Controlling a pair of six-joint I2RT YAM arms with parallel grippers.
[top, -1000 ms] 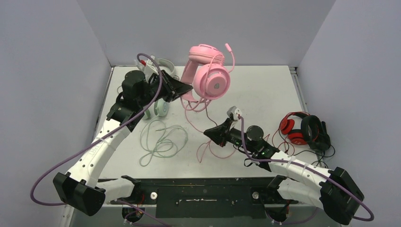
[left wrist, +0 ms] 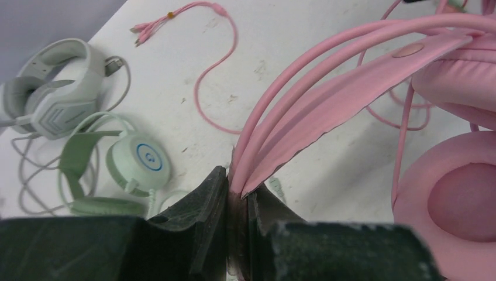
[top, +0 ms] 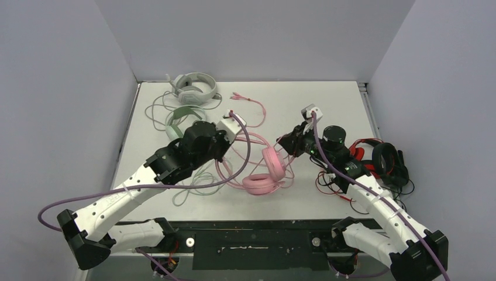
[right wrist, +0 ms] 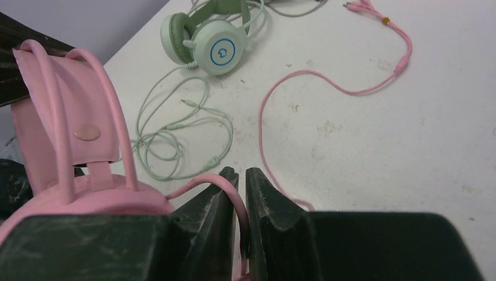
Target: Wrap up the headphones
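The pink headphones (top: 259, 183) are in the middle of the table, tilted, ear cups toward the right. My left gripper is shut on their headband (left wrist: 351, 96), whose two thin arcs and soft strap run up out of its fingers. In the right wrist view the headset's pink cable (right wrist: 223, 184) curves over to my right gripper, which is shut on it, the cable passing down between the fingers. From above, this gripper is just right of the ear cups. The cable's plug end (top: 238, 96) lies loose at the back.
Green headphones (left wrist: 137, 164) and grey-white headphones (top: 194, 88) lie at the back left, with a loose green cable (top: 196, 187) in front. Red and black headphones (top: 374, 155) sit at the right edge beside my right arm. Bare table (top: 316, 96) shows at the back right.
The left gripper has brought the headphones down and toward the front from high at the back, turning them. The right gripper has moved right and toward the back, beside the cups.
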